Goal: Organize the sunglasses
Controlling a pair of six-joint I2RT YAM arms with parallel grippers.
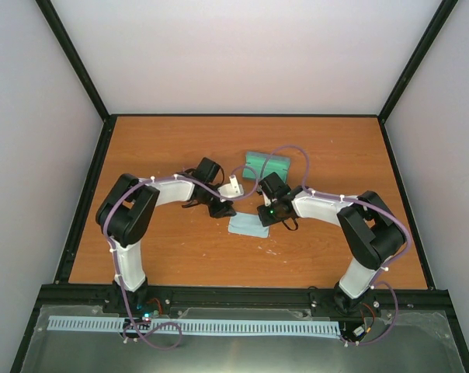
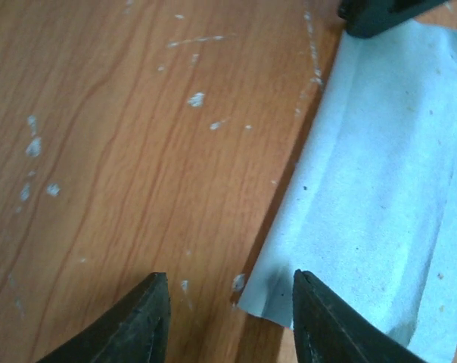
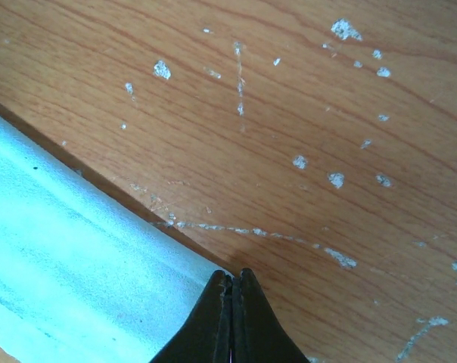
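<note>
A pale blue cloth [image 1: 248, 225] lies flat on the wooden table between my grippers, in front of a green case [image 1: 266, 163]. My left gripper is open above the cloth's near corner, the right finger over the cloth and the left over bare wood, nothing gripped. My right gripper is shut on the cloth's edge at its other end, its tips together at the corner. No sunglasses can be made out in these views.
The wooden table [image 1: 157, 249] is clear at the front and the far back. Light scuff marks show around the cloth. Purple cables arch over both arms.
</note>
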